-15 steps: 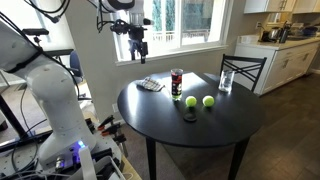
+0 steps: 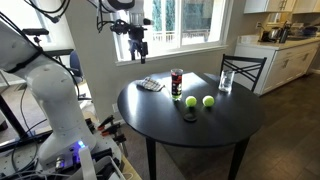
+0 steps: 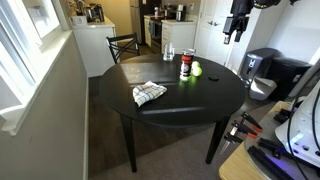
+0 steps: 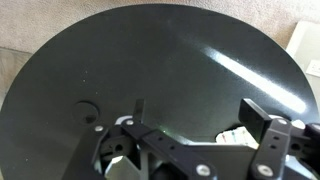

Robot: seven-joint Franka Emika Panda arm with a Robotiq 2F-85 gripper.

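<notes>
High over the left side of the round black table (image 2: 150,115) hangs my gripper (image 2: 139,56), clear of everything. Its two fingers stand wide apart in the wrist view, and nothing shows between them. A red canister (image 2: 176,85) stands upright near the table's middle. Beside it lie two green balls, the nearer-left ball (image 2: 191,101) and the right ball (image 2: 208,101). A crumpled striped cloth (image 3: 149,93) rests towards the window side; part of the cloth (image 4: 238,135) shows past a finger in the wrist view. A flat black disc (image 2: 190,117) sits on the tabletop.
A clear glass container (image 2: 226,80) stands at the table's far side, with a black chair (image 2: 246,72) behind it. Much of the tabletop is bare, notably the near part in exterior view 1. A window wall (image 2: 170,58) runs beyond the table.
</notes>
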